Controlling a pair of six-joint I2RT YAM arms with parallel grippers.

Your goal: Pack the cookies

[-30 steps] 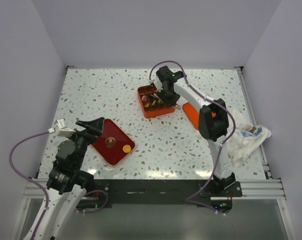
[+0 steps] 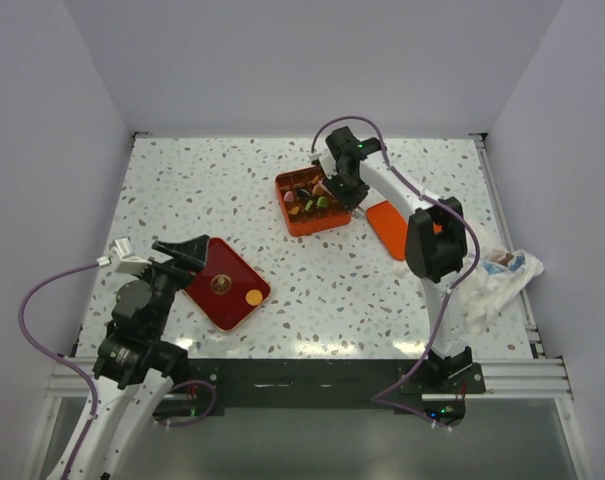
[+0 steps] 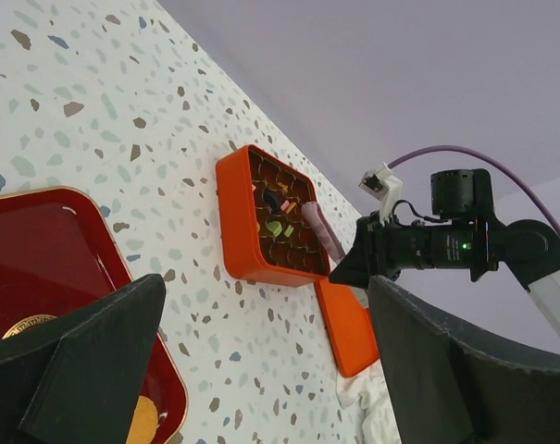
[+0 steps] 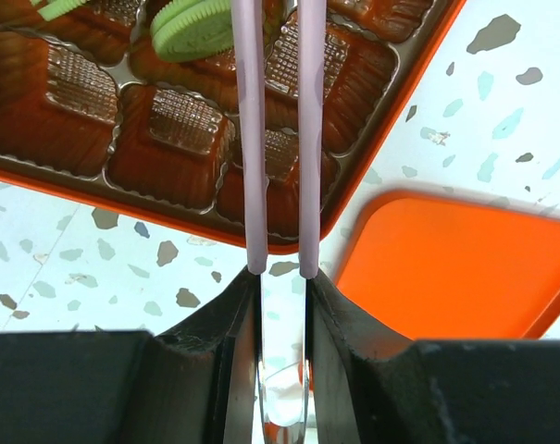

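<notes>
An orange box (image 2: 317, 227) with a brown compartment tray (image 4: 159, 148) holds small cookies, including a green one (image 4: 182, 35). My right gripper (image 2: 344, 197) is over the box's right part, shut on long pale pink sticks (image 4: 252, 139) that reach across the compartments; whether their tips hold anything is out of frame. My left gripper (image 2: 187, 255) stands open above a dark red tray (image 2: 227, 310) at the lower left, nothing between its fingers. That tray holds a brown round piece (image 2: 220, 285) and an orange one (image 2: 253, 297).
An orange flat tray (image 4: 455, 268) lies right of the box. A crumpled white cloth (image 2: 497, 290) is at the right edge. The middle and back left of the table (image 2: 312, 300) are clear.
My right arm has shifted slightly to the right and back over the box. The left arm has not moved.
</notes>
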